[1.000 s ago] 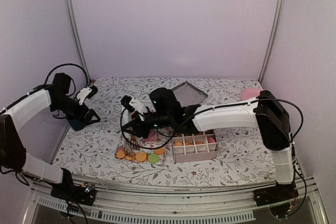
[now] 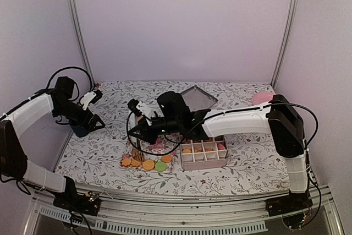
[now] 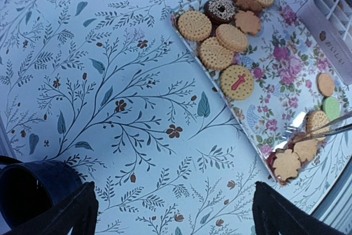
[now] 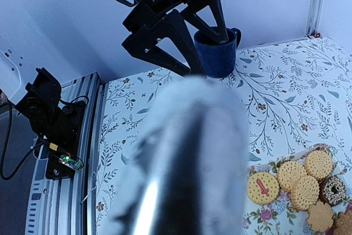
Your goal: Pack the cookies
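Note:
Several cookies lie on a floral tray [image 3: 220, 93], among them a flower-shaped cookie [image 3: 287, 164], a sword-marked round cookie [image 3: 237, 82] and a green round one [image 3: 331, 107]. My right gripper [image 2: 133, 118] hangs above this tray, shut on metal tongs [image 3: 336, 130]. The prong ends are down by the flower-shaped cookies at the near left corner; whether they pinch one cannot be told. In the right wrist view the blurred tongs [image 4: 181, 174] hide the middle. My left gripper stands open and empty over the table's left side.
Right of the tray is a pink divided box [image 2: 204, 164] with cookies in some compartments. A grey tray [image 2: 199, 97] and a pink plate [image 2: 263, 98] lie farther back. A dark blue mug [image 4: 215, 59] stands by my left gripper. The front right of the table is clear.
The tongs' lower ends have shifted slightly at the tray's near left corner, and the right gripper has moved a little. My left arm is still.

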